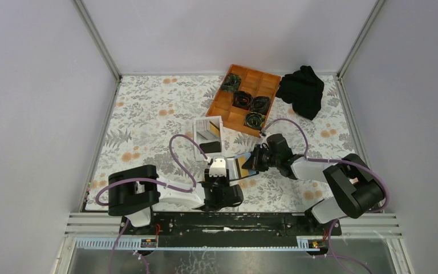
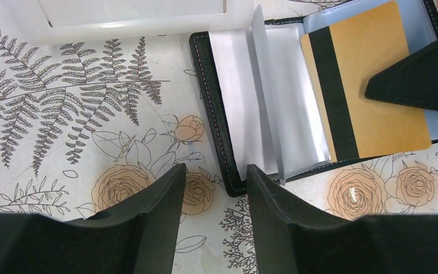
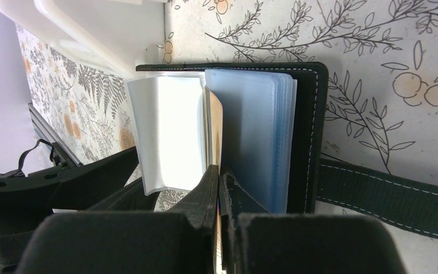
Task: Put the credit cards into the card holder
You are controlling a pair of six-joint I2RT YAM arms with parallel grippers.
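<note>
The card holder (image 2: pixel 211 97) lies open, with clear and blue sleeves. A gold card (image 2: pixel 388 131) with a black stripe lies over the sleeves in the left wrist view and shows edge-on in the right wrist view. My right gripper is shut on this thin card at the holder's middle. My left gripper is at the holder's left end, its fingers apart with nothing seen between them. Whether the card is inside a sleeve is hard to tell.
A white container (image 1: pixel 199 125) with cards stands just behind the holder. An orange compartment tray (image 1: pixel 222 103) with dark coils and a black cloth (image 1: pixel 299 91) are at the back. The table's left part is clear.
</note>
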